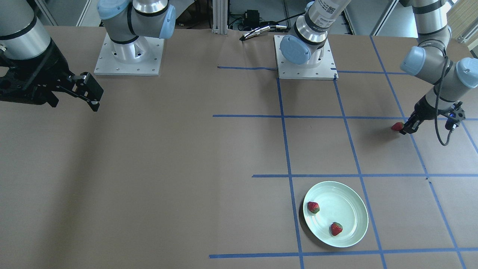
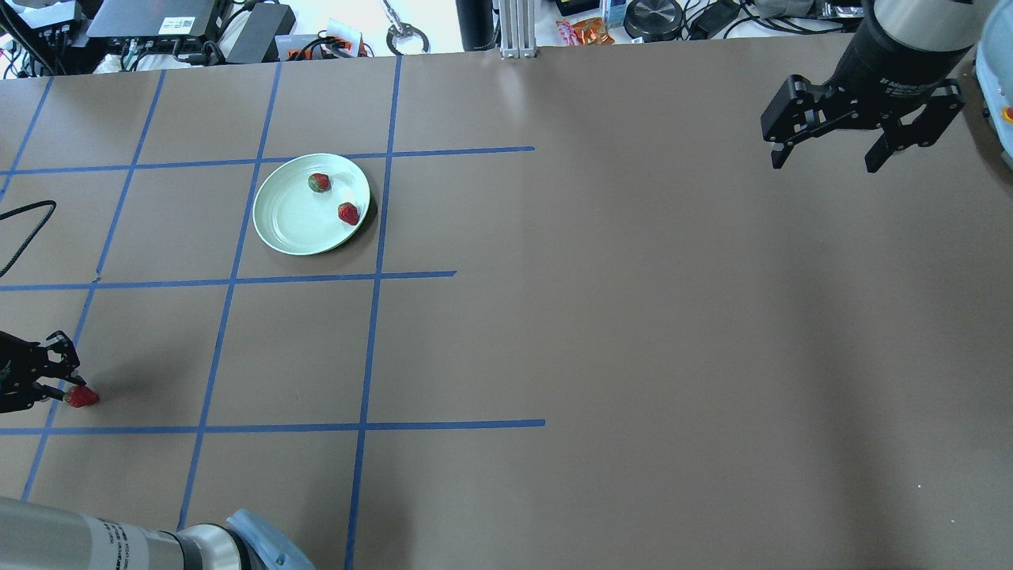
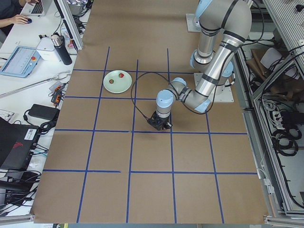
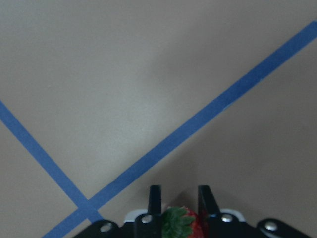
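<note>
A red strawberry (image 1: pixel 396 126) is just over the taped table at the right in the front view, with my black gripper (image 1: pixel 404 130) holding it. In the top view the strawberry (image 2: pixel 82 396) is at the fingertips of the gripper (image 2: pixel 72 388) at the far left. In the wrist view the strawberry (image 4: pixel 181 224), green leaves up, sits between the two fingers of the gripper; they grip it. A pale green plate (image 1: pixel 336 197) holds two strawberries, one (image 1: pixel 313 207) toward the left, another (image 1: pixel 336 228) lower.
Other robot arms stand around the table, one with a large black gripper (image 2: pixel 850 128) at upper right in the top view and another (image 1: pixel 304 45) at the back. The middle of the table (image 1: pixel 188 157) is clear.
</note>
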